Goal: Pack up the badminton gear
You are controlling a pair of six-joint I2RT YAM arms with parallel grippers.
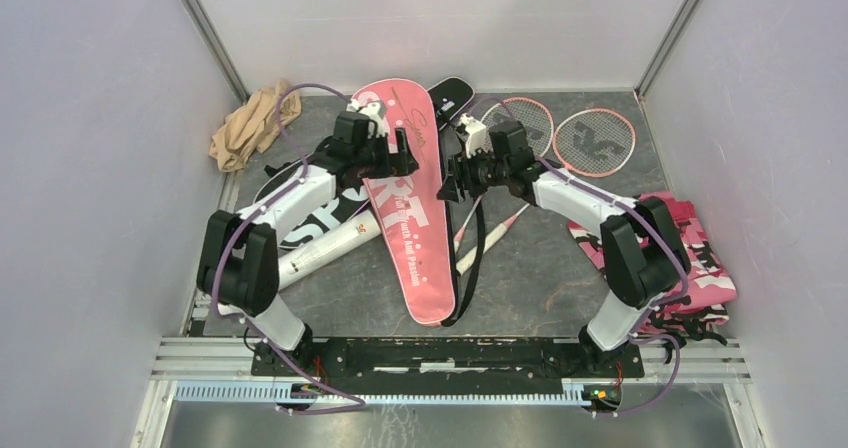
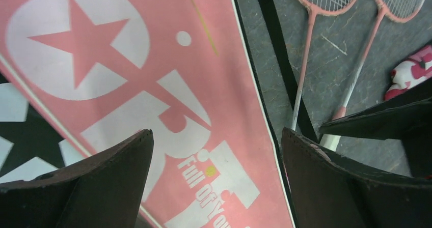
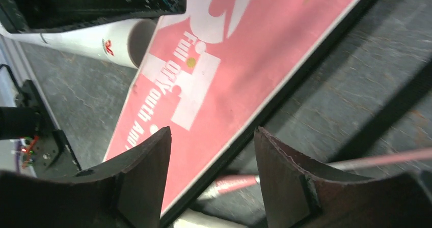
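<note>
The pink badminton bag [image 1: 412,230] lies lengthwise in the middle, its printed side up. Above its upper half stands my left gripper [image 1: 400,155], open and empty. My right gripper [image 1: 452,180] is at the bag's right edge; in the right wrist view its fingers [image 3: 145,174] are apart, nothing held between them. Two rackets lie on the right, one head [image 1: 524,118] beside the other [image 1: 595,142], the bag hiding part of one handle. A black bag [image 1: 325,218] rests partly under the pink one. Left of the bag lies a white shuttlecock tube [image 1: 330,250].
Crumpled tan cloth [image 1: 252,128] sits in the back left corner. Pink camouflage fabric [image 1: 695,258] is on the right, by the right arm. Bare grey floor [image 1: 545,288] shows at the front right. The two grippers are close together.
</note>
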